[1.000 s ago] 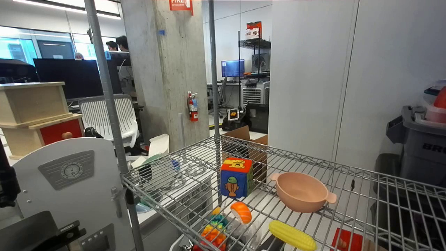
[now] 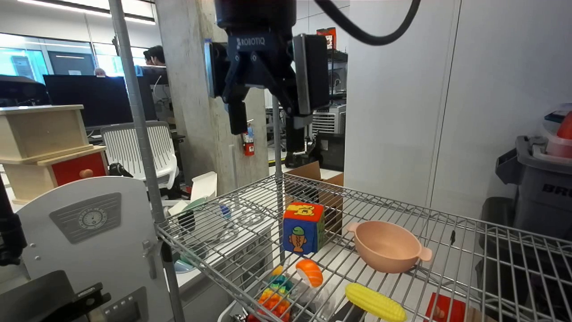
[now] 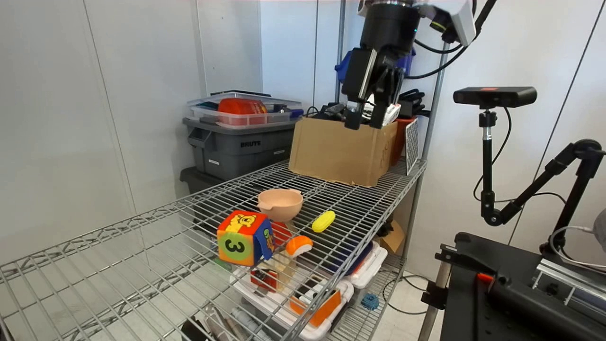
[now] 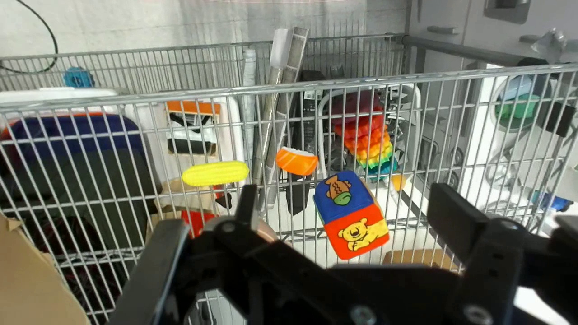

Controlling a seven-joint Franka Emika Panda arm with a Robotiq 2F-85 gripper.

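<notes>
High above the wire shelf, my gripper (image 2: 266, 129) stands open and holds nothing. A soft picture cube (image 2: 303, 228) rests on the shelf; its top is red with a yellow bear and one side is blue with a fish. Beside it is an orange-and-white sushi piece (image 2: 309, 273). A yellow corn cob (image 2: 375, 302) lies nearer the front edge, and a pink bowl with two small handles (image 2: 388, 246) sits behind it, looking empty. In the wrist view the cube (image 4: 352, 215) shows between the spread fingers, far below, while my gripper covers most of the bowl.
The wire shelf (image 3: 170, 238) has free room beyond the cube. A cardboard box (image 3: 335, 148) full of items stands at its other end. Bins and several objects show through the wires on a lower level. Shelf posts (image 2: 140, 123) rise at the corners.
The cube, sushi piece, corn and bowl have stayed put.
</notes>
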